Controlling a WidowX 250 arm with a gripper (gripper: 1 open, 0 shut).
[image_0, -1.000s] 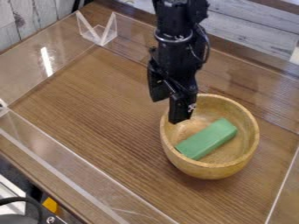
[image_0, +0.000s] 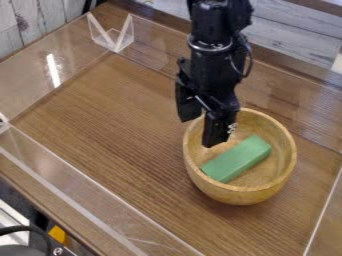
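Observation:
A black robot arm reaches down from the top of the view, its open gripper (image_0: 202, 118) hanging over the left rear part of a round wooden bowl (image_0: 277, 172). A green rectangular block (image_0: 237, 158) lies inside the bowl, tilted diagonally, below and to the right of the fingers. Nothing shows between the fingers.
The wooden table (image_0: 100, 140) is clear to the left of the bowl. A clear angular object (image_0: 107, 35) stands at the back left. A white wall (image_0: 301, 30) runs along the back.
The arm and gripper have shifted slightly over the last second, with small changes in height and angle above the bowl. The bowl and block have not visibly moved.

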